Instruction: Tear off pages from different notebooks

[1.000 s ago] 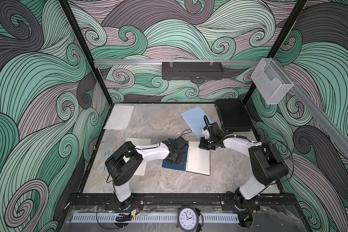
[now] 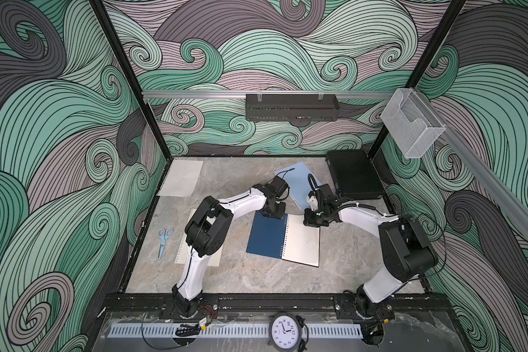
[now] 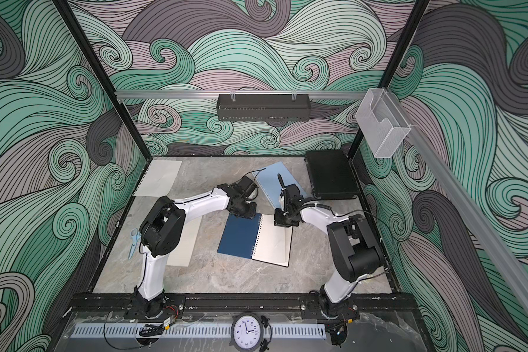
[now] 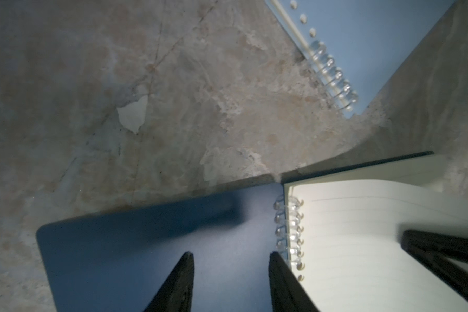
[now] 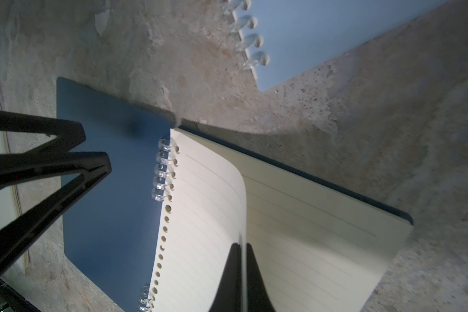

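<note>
An open notebook with a dark blue cover (image 2: pixel 266 237) lies mid-table, its lined page (image 5: pixel 202 208) to the right of the clear ring binding (image 5: pixel 162 171). My right gripper is shut on that page, which bulges up and curls over from the rings. Along part of the binding, page holes show with no rings in them. Over the blue cover near the notebook's far edge, my left gripper is part open, with nothing between its fingers. A light blue notebook (image 2: pixel 300 183) lies behind, close to both arms.
Blue scissors (image 2: pixel 163 242) and a pale notebook (image 3: pixel 184 243) lie at left, the latter partly under the left arm. A white sheet (image 2: pixel 180 178) is at the back left corner. A black box (image 2: pixel 354 173) stands at the back right.
My left gripper has moved away from the front, from over the middle of the blue cover to its far edge. The right arm has hardly moved.
</note>
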